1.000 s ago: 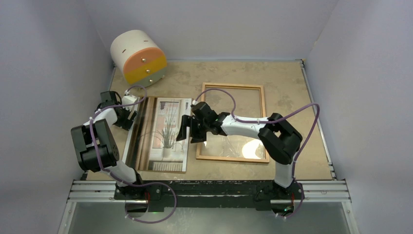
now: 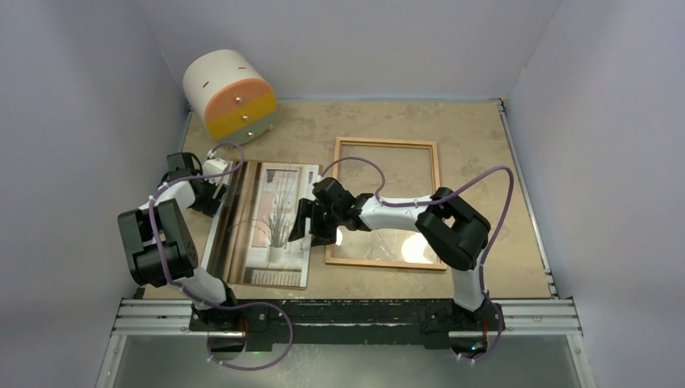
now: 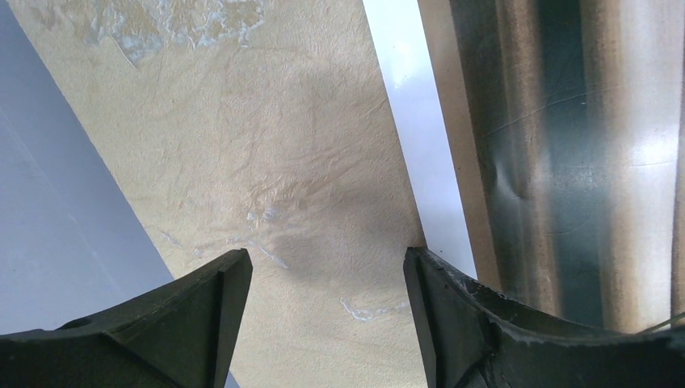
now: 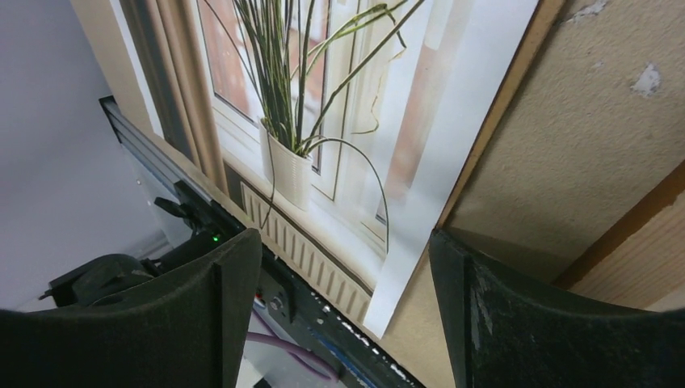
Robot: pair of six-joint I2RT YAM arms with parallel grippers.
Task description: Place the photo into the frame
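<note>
The photo (image 2: 275, 250) of a window with a potted plant lies flat on the table's left part. My left gripper is low at its left border, part open, one finger against the white strip (image 3: 412, 121) and bare table between the fingers. My right gripper is at the photo's right edge, part open, one finger touching that edge and the other over the picture, nothing visibly gripped. The wooden frame (image 2: 431, 162) with a clear pane lies to the right, partly under my right arm.
A rounded drawer chest (image 2: 226, 89) stands at the back left. Bare table (image 2: 485, 145) shows at the right and behind the frame. Walls enclose the table at left, back and right.
My right gripper has moved slightly down and toward the front, along the photo's right edge, with its arm. The photo has shifted very slightly; my left arm looks unchanged.
</note>
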